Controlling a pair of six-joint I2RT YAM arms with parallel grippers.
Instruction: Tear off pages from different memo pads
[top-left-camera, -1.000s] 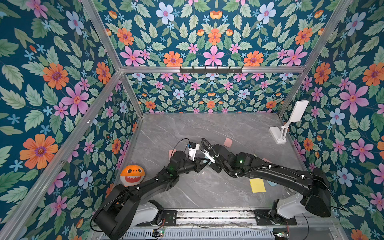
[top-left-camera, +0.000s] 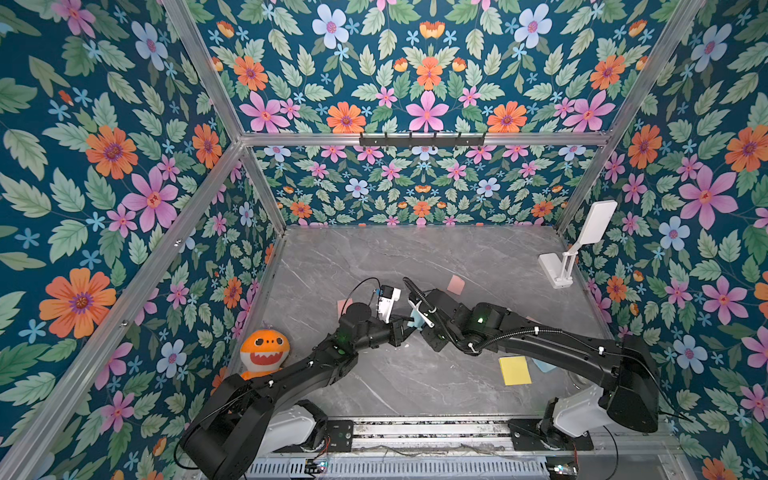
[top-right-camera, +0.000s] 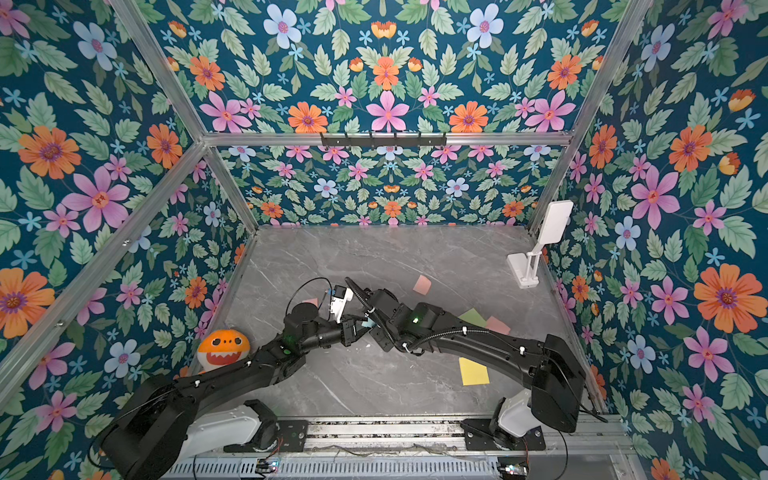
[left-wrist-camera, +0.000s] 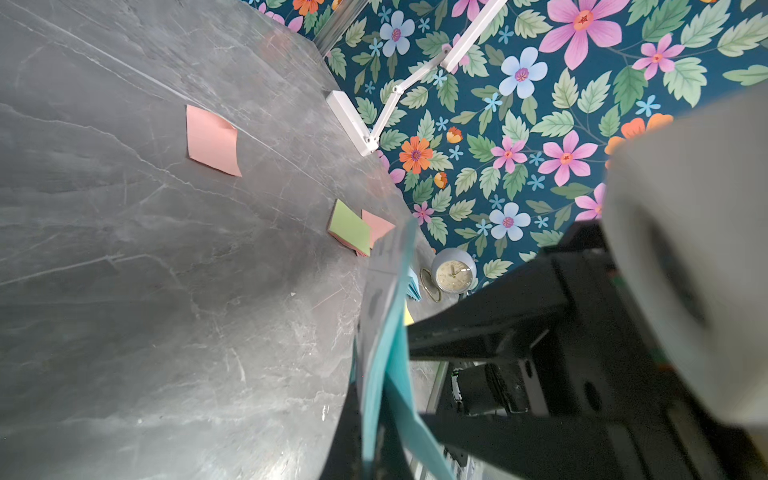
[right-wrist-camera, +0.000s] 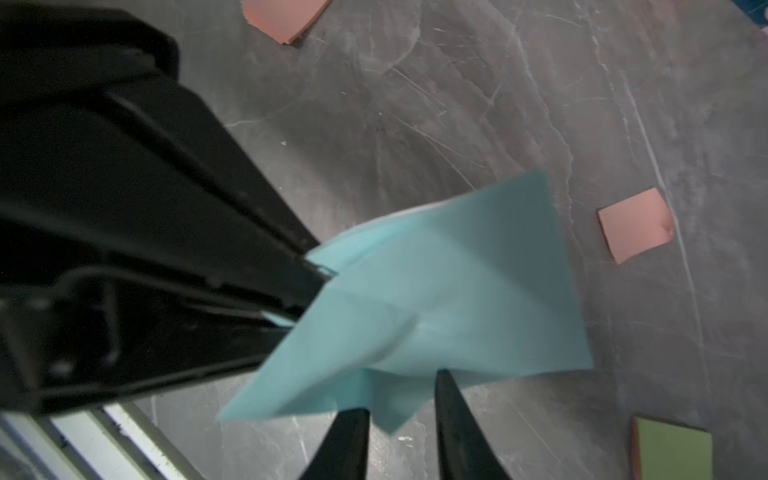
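A light-blue memo paper (right-wrist-camera: 480, 288), apparently more than one sheet, is held up off the table with bent, spread edges. My left gripper is shut on its near edge; the same grip shows at the left of the right wrist view. My right gripper stands part open at the paper's lower edge, a gap between its tips and a blue flap hanging near them. Whether they touch it I cannot tell. In the left wrist view, the right gripper's dark fingers (left-wrist-camera: 488, 316) reach in from the right beside the paper.
Pink sheets (top-left-camera: 456, 285) and a yellow pad (top-left-camera: 515, 370) lie on the table. Near the right side are a green pad (top-right-camera: 472, 317) and a pink one (top-right-camera: 497, 325). A white lamp (top-left-camera: 560, 268) stands at back right, an orange plush (top-left-camera: 264, 352) at left. The back table is clear.
Since about a second ago the right gripper has drawn away to the right, showing the blue paper. It is still close to the left gripper. The left arm barely moved.
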